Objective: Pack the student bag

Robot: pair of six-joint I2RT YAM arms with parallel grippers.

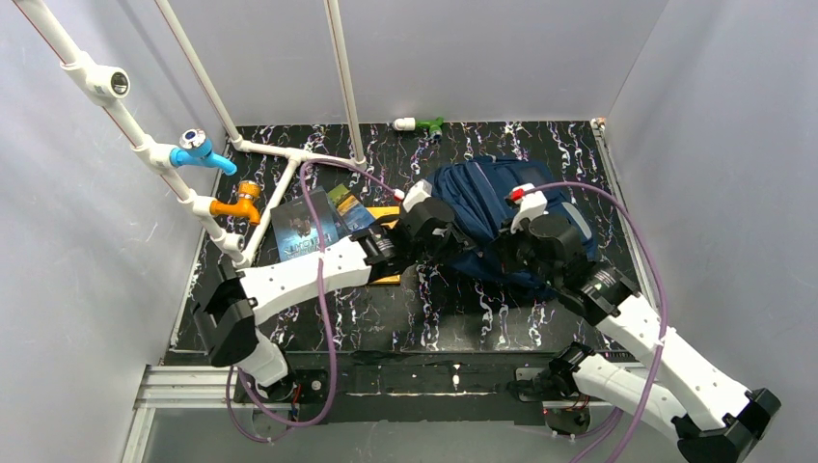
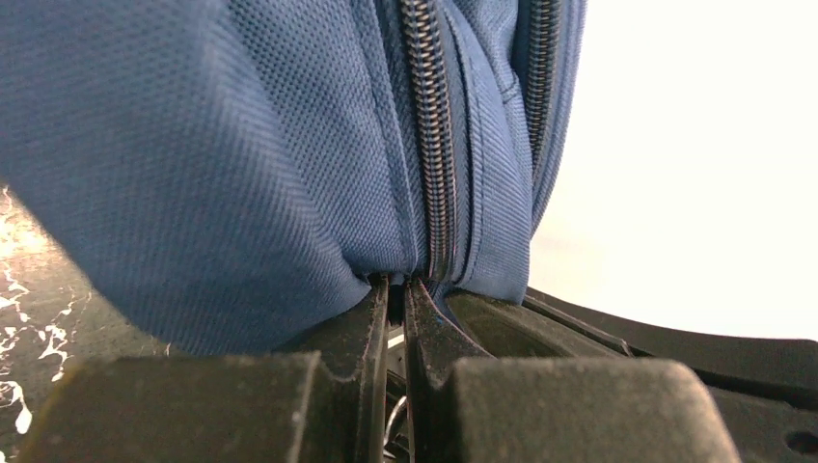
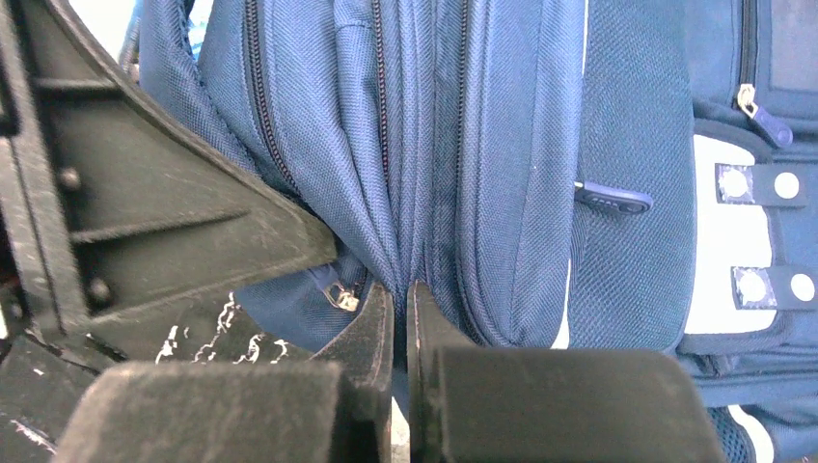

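Observation:
A blue backpack (image 1: 477, 198) with several zips lies at the right of the black marbled table, partly hidden beneath both arms. At its left side, my left gripper is shut on the pull tab of a zip (image 2: 431, 125). Further right, my right gripper is shut on a fold of bag cloth, near a zip pull (image 3: 340, 295). A dark-covered book (image 1: 297, 231), a smaller book (image 1: 349, 206) and a yellow item (image 1: 388, 280) lie left of the bag, partly covered by the left arm.
A white pipe frame (image 1: 289, 152) with a blue tap (image 1: 198, 152) and an orange tap (image 1: 241, 201) stands at the left. A green and white fitting (image 1: 424, 125) lies at the back edge. The table's front strip is mostly clear.

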